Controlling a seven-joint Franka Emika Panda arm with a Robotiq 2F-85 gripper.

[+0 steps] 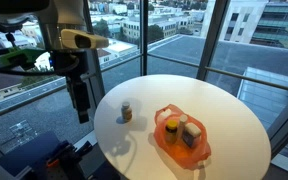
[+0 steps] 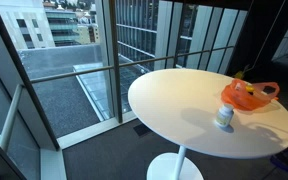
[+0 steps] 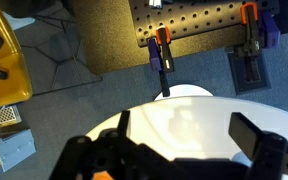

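My gripper is open, its two dark fingers wide apart with nothing between them in the wrist view. In exterior view 1 the gripper hangs at the left, beside and above the round white table. A small bottle stands upright on the near left part of the tabletop; exterior view 2 shows it as a white bottle. To its right in exterior view 1 lies an orange bag or basket, holding a yellow-capped jar and a pale blocky item.
Much of the tabletop is bare. Large windows surround the table. The wrist view shows a dark perforated metal board with clamps, a yellow bin and open floor. A bit of orange shows at the bottom edge.
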